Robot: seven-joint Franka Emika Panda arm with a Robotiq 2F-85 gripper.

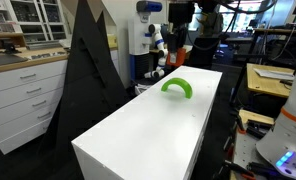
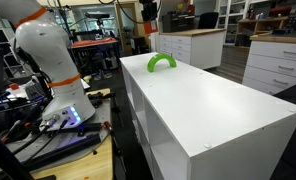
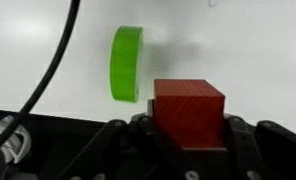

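Note:
Between the fingers of my gripper is a red block (image 3: 189, 108), and the fingers are shut on it. In exterior view 2 the red block (image 2: 150, 27) hangs well above the far part of the white table (image 2: 203, 98), clear of everything below. A green arch (image 1: 186, 86) stands upright on the table, its two feet on the surface. From above, in the wrist view, the green arch (image 3: 126, 62) appears as a short strip to the left of the held block, apart from it.
Most of the white tabletop (image 1: 138, 125) is bare. Its long edge drops to the floor beside the robot base (image 1: 286, 148). A dark cable (image 3: 58, 55) crosses the wrist view's left side. Drawer cabinets stand beyond the table.

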